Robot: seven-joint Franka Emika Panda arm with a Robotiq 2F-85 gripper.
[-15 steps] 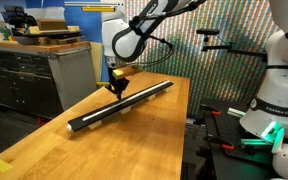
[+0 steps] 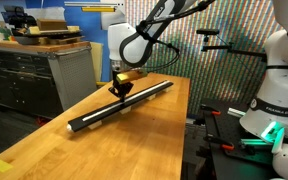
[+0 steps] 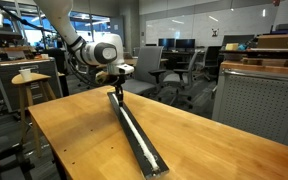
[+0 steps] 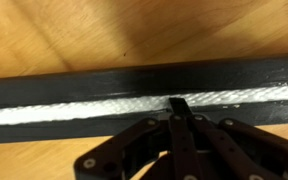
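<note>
A long black channel (image 2: 102, 113) lies across the wooden table, with a white strip or rope (image 4: 54, 111) running along its length. My gripper is shut, its dark fingertips over the white strip in the wrist view. Whether any strand sits between the fingertips cannot be made out. In exterior view 1 the gripper (image 2: 121, 98) is small and dark, at the channel near its middle. From the other side, the channel (image 3: 149, 157) stretches away from the camera, and the gripper (image 3: 120, 100) is close to its far end.
Bare wooden table (image 2: 74, 155) extends on both sides of the channel. A grey cabinet (image 2: 64, 75) stands behind the table. Another robot arm (image 2: 274, 110) is at the right edge, and office chairs (image 3: 179, 80) are in the background.
The arm has shifted slightly, its gripper staying close along the channel. The channel and white strip look unmoved.
</note>
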